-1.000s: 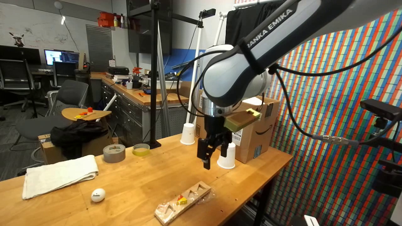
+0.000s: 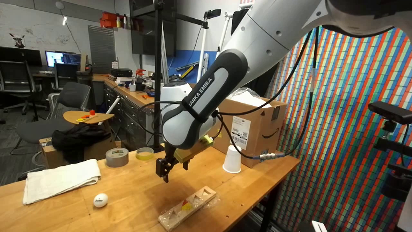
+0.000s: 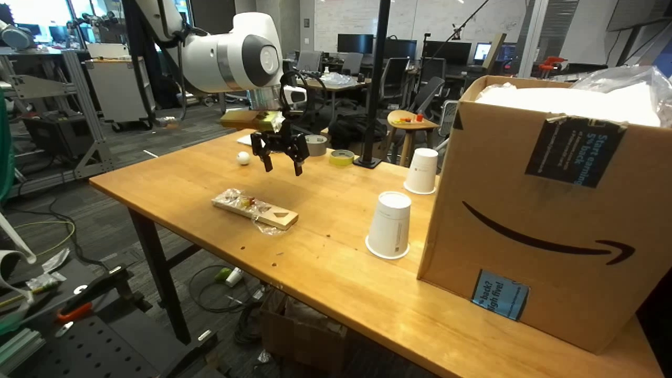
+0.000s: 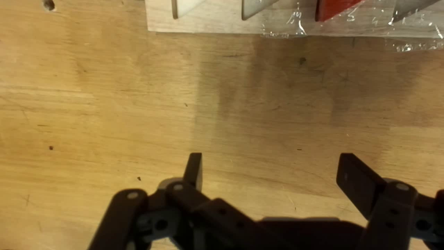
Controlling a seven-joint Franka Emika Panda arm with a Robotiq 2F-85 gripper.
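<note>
My gripper hangs above the table with its black fingers spread wide, and only bare wood shows between them in the wrist view. In exterior view 2 the gripper [image 3: 282, 171] is over the table behind a wooden board [image 3: 280, 217] with triangular cutouts. Clear plastic covers part of that board, and a red and yellow piece [image 2: 186, 205] sits in it. The board [image 4: 233, 25] crosses the top of the wrist view, apart from the fingers. A white ball [image 2: 100, 200] rests on the table's left part, near a folded white cloth [image 2: 61, 181].
Two upside-down white cups, the nearer [image 3: 388, 227] and the farther [image 3: 422, 171], stand beside a large cardboard box [image 3: 535, 233]. Grey tape [image 2: 117, 157] and yellow tape [image 2: 145, 154] lie near a black post [image 2: 158, 77]. The table's middle is largely clear.
In exterior view 1 the arm and gripper have moved left, away from the cups and box, and the arm now hides the farther cup. The board, ball and cloth have stayed put.
</note>
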